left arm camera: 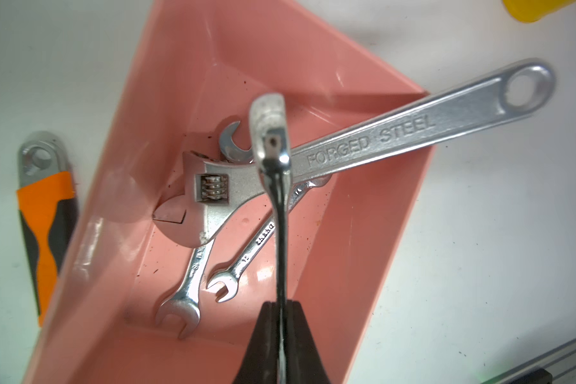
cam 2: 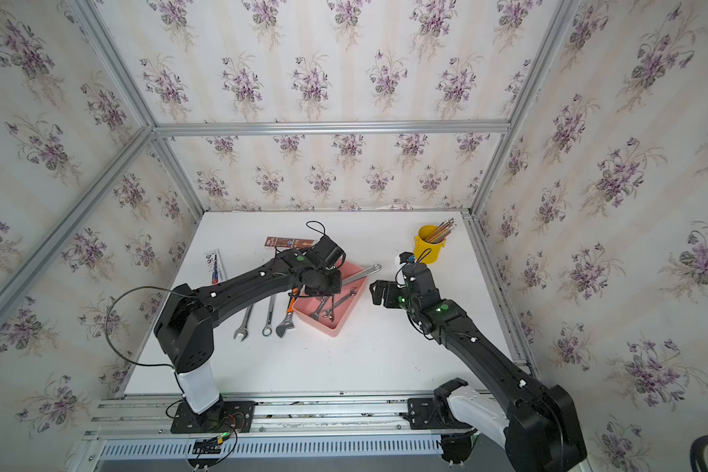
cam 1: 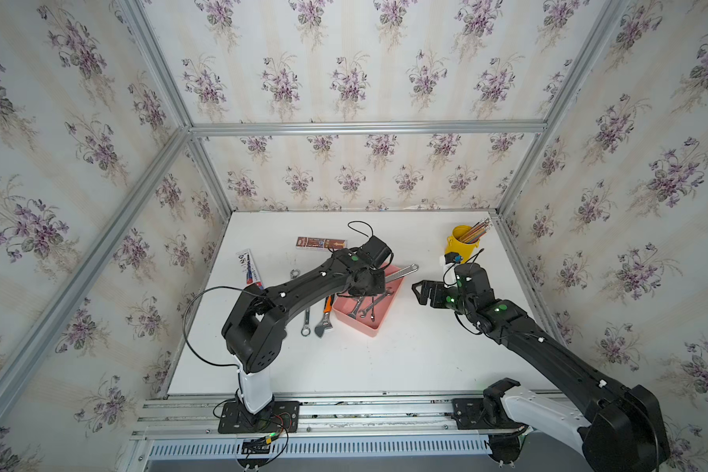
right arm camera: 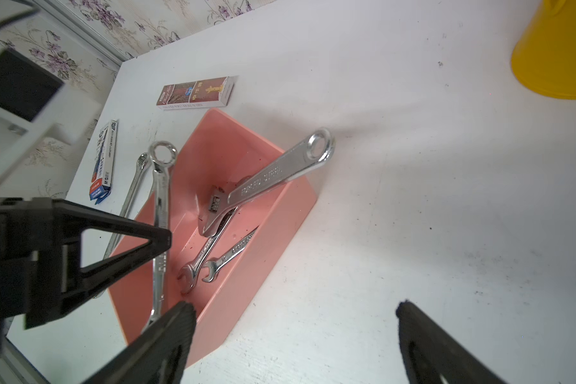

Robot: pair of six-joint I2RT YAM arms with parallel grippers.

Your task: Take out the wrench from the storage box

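A combination wrench is pinched in my left gripper, its ring end tilted up in the right wrist view. That view also shows the left fingers [right arm camera: 158,242] shut on its shank, above the pink storage box [right arm camera: 262,276]. Inside the box, a large adjustable wrench [left arm camera: 364,142] leans with its handle over the rim. Two smaller open-ended wrenches [left arm camera: 184,300] lie beneath it on the floor of the box. To the right of the box, my right gripper [cam 1: 419,292] stands open and empty, its fingers [right arm camera: 438,348] spread wide.
Several tools lie left of the box, among them an orange-handled adjustable wrench [left arm camera: 44,230]. Flat packages [cam 1: 321,243] lie at the back left. A yellow cup [cam 1: 460,245] with rods stands at the back right. The front right of the table is clear.
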